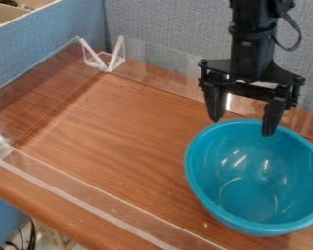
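My black gripper (243,113) hangs at the upper right, its two fingers open and pointing down, with nothing visible between them. It is over the back rim of a large teal bowl (250,186), which sits on the wooden table (107,137) at the right. The bowl looks empty.
Clear plastic strips run along the table's edges, with white brackets (103,59) at the back left corner and at the left side. A grey-blue padded wall stands behind, a wooden box (9,12) at the top left, cables at the lower left. The middle and left of the table are clear.
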